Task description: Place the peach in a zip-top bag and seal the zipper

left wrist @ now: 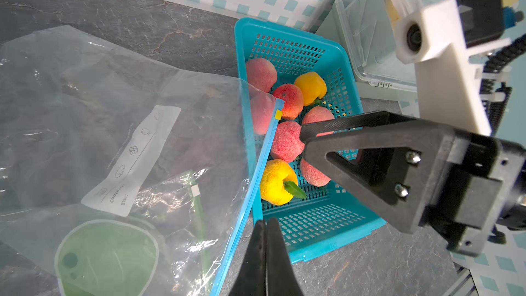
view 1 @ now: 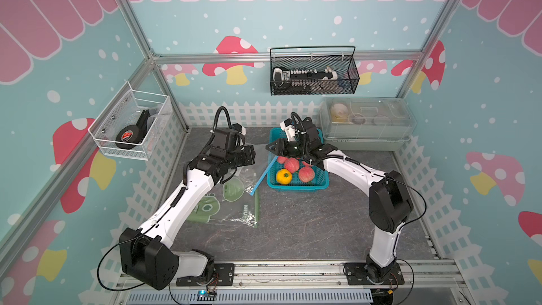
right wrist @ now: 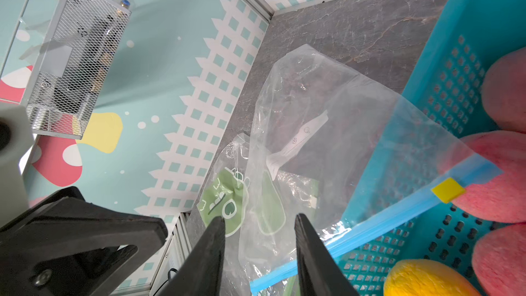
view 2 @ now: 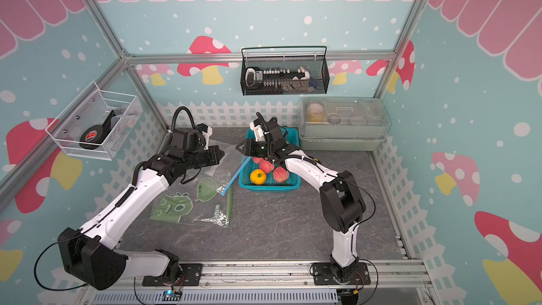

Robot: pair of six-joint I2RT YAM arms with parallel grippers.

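A clear bag with a blue zipper strip [right wrist: 372, 213] and yellow tab [left wrist: 278, 114] is tilted up beside the teal basket [left wrist: 306, 246], the strip crossing its left side. Peaches [left wrist: 286, 141] lie in the basket with yellow peppers [left wrist: 276, 182]. My left gripper is shut beside the bag's strip; what is between its fingers, if anything, is unclear. My right gripper is part open, its fingers near the blue strip's lower end in its wrist view; it holds nothing visible.
Another bag with green print [view 1: 231, 189] lies flat on the table's left. A lidded plastic box [view 1: 367, 118] stands at back right, wire baskets [view 1: 313, 73] hang on the walls. The front right table is clear.
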